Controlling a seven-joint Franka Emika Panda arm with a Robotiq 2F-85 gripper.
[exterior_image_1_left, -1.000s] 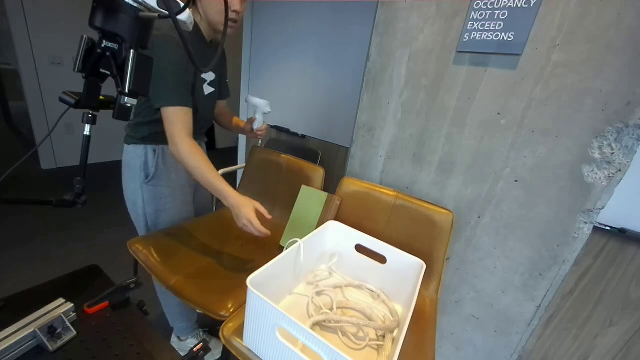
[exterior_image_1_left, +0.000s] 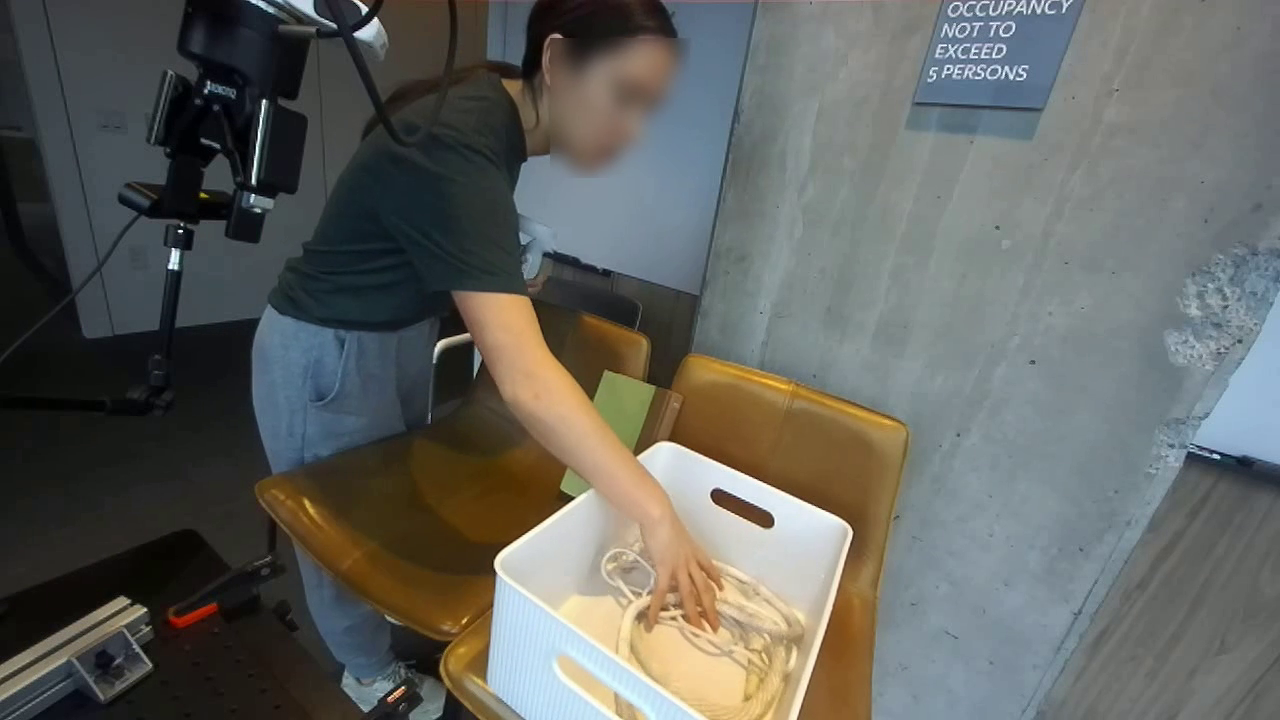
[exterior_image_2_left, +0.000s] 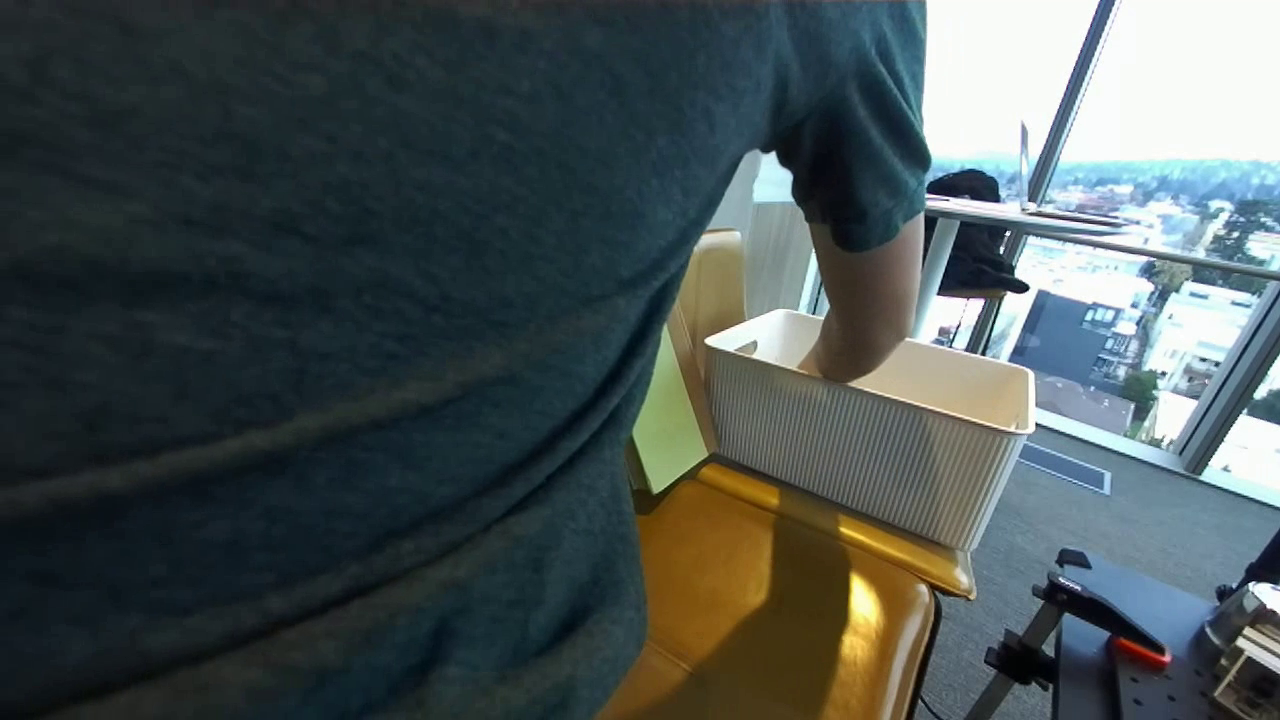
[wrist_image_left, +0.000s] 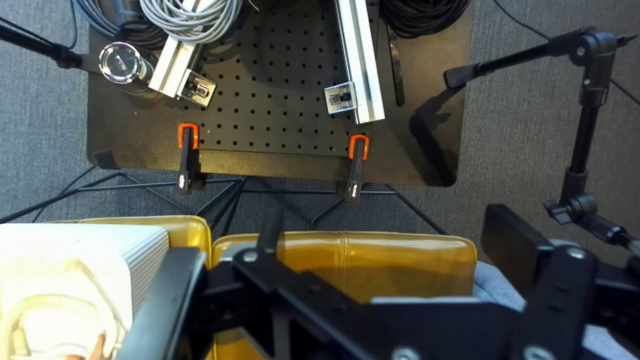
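Note:
High at the left of exterior view 1, my gripper (exterior_image_1_left: 220, 162) hangs in the air, well away from the white bin (exterior_image_1_left: 540, 588). Its fingers (wrist_image_left: 165, 306) stand wide apart in the wrist view, so it is open, with nothing visible held between them. Coils of cream rope (exterior_image_1_left: 768, 618) lie inside the bin, which stands on a tan chair. A person's hand (exterior_image_1_left: 684, 576) reaches into the bin and touches the rope. In exterior view 2 the bin's near wall (exterior_image_2_left: 828, 444) hides the rope.
The person (exterior_image_1_left: 408, 216) leans over the other chair seat (exterior_image_2_left: 744, 588). A green board (exterior_image_2_left: 667, 414) stands beside the bin. A dark perforated table (wrist_image_left: 270, 132) carries metal rails, orange-tipped clamps and coiled cables. A jointed black stand (wrist_image_left: 579, 150) rises at its right.
The person has leaned forward, moving a hand from beside the bin onto the rope inside. The strand that hung over the bin's left rim is no longer there. My gripper has not moved.

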